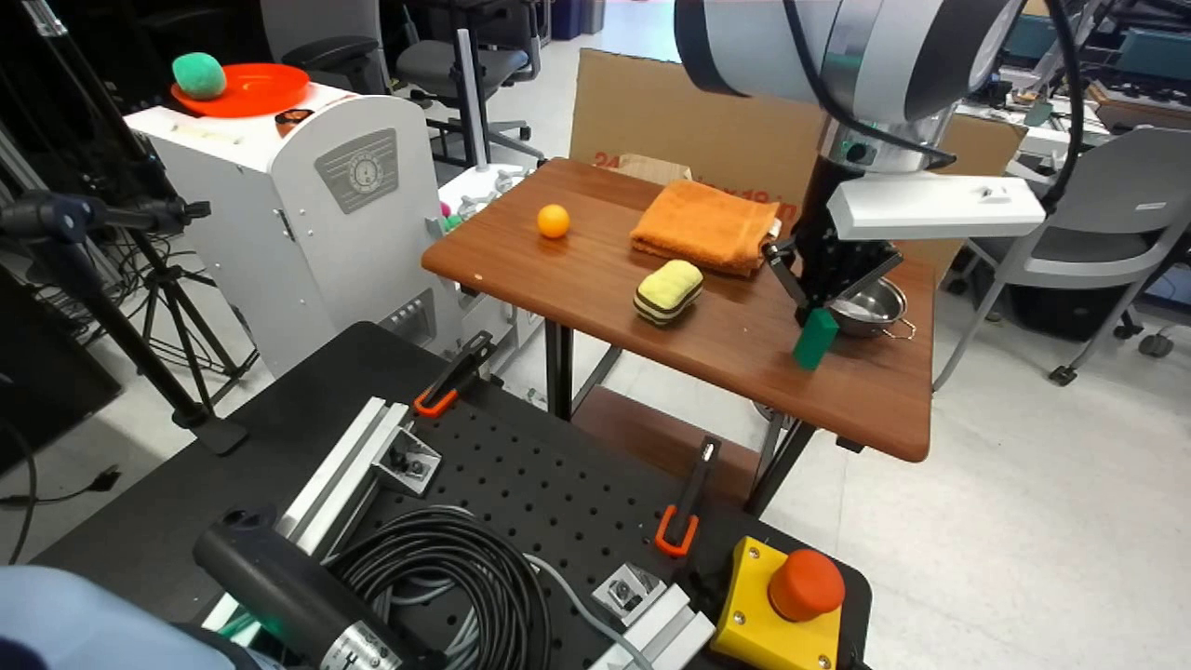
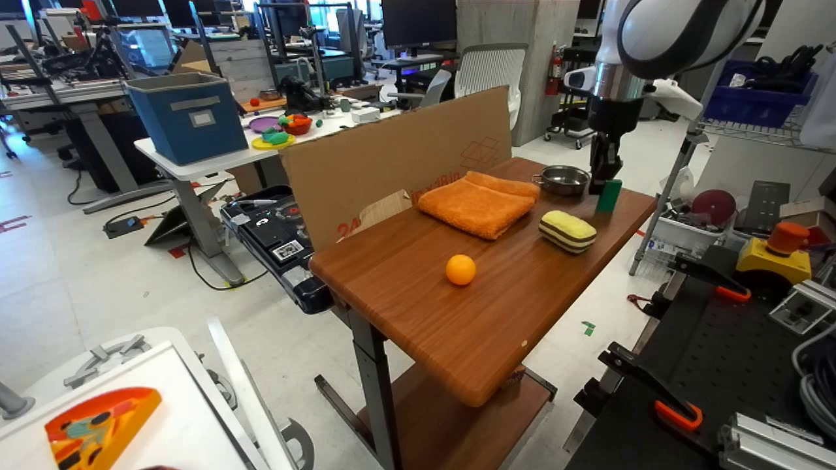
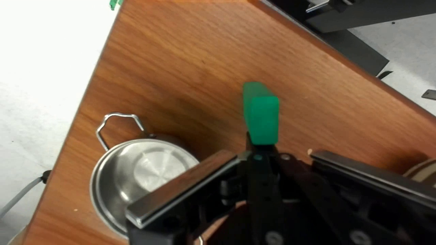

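A green block [image 3: 264, 118] stands upright on the brown wooden table, and exterior view 1 shows the same green block [image 1: 816, 340] near the table's front right. My gripper is shut, its two black fingers pressed together with nothing between them. In the wrist view the fingertips lie right at the block's near end, and the block is outside them; whether they touch it I cannot tell. From the side, my gripper [image 2: 600, 188] reaches down just beside the block [image 2: 609, 196].
A steel pot [image 3: 139, 175] sits close to the gripper, its handle toward the table edge. A yellow striped sponge [image 1: 669, 291], an orange towel [image 1: 705, 227] and an orange ball [image 1: 553, 221] also lie on the table [image 1: 525, 262]. Cardboard [image 2: 392, 164] borders one side.
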